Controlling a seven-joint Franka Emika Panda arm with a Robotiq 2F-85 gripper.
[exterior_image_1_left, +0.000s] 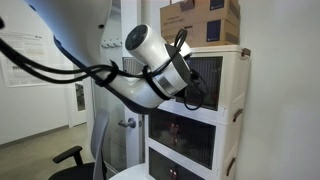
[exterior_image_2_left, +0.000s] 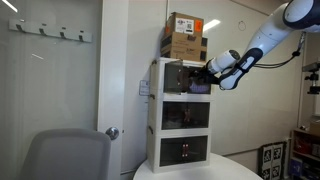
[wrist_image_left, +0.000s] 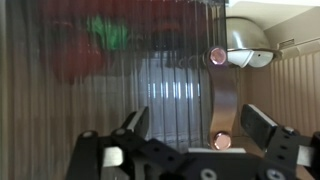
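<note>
A white cabinet with dark ribbed doors stands against the wall. Its upper compartment is the one my gripper faces, seen up close in the wrist view. A ribbed translucent door fills most of that view, with a tan handle near its edge. The fingers are apart, and the handle lies in the gap between them in the image; contact cannot be told. Right of the door edge, a light rounded object shows inside. In exterior view 1, the arm hides the gripper.
Cardboard boxes are stacked on top of the cabinet. An office chair stands at the lower left, beside a white round table. Red and green things show dimly behind the ribbed door.
</note>
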